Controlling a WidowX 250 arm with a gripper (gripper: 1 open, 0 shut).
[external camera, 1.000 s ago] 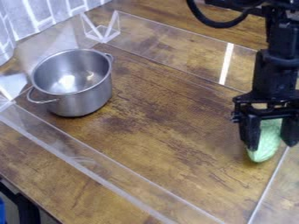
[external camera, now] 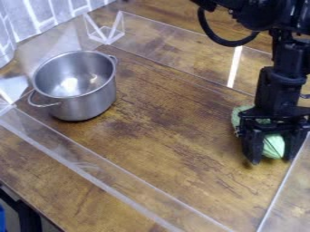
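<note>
My black gripper point(external camera: 269, 143) is low at the right of the wooden table, down over a pale green object point(external camera: 275, 146) that looks like a cabbage or similar vegetable and is largely hidden behind the fingers. Whether the fingers are closed on it cannot be told. A steel pot point(external camera: 75, 100) with two handles stands at the left, well apart from the gripper, and looks empty.
Clear plastic strips or low walls point(external camera: 120, 192) border the work area. The wooden surface point(external camera: 164, 127) between pot and gripper is bare. A patterned cloth point(external camera: 36, 18) lies at the back left.
Over the last second my gripper has moved down over the green object, covering more of it. The pot has stayed in place.
</note>
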